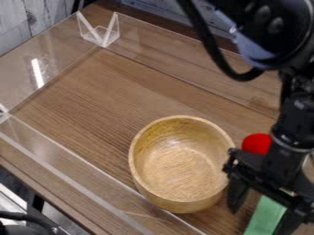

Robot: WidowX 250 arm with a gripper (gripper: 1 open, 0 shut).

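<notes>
My black gripper [260,191] is low at the right, over the back end of a green object [263,222], with its fingers apart and the object between them. A red round object [255,143] sits just behind the gripper, partly hidden by it. A tan bowl [166,161] rests on the table to the gripper's left, close beside its fingers.
The wooden table [110,92] is clear across its middle and left. A clear plastic object [98,27] stands at the far upper left. The table's edge runs along the lower left.
</notes>
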